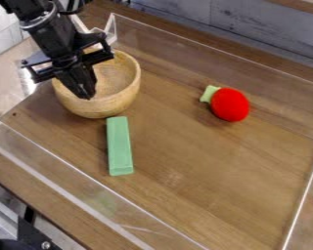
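A wooden bowl [116, 93] sits at the upper left of the table. My black gripper [81, 84] is over the bowl's left part with its fingers pointing down into it; whether they are open or shut is unclear. A long green block [118, 146] lies in front of the bowl. A red round object with a pale green top [230, 104] lies to the right.
The wooden tabletop [225, 176] is clear at the centre and lower right. Transparent low walls or strips run along its edges. A grey plank wall stands at the back.
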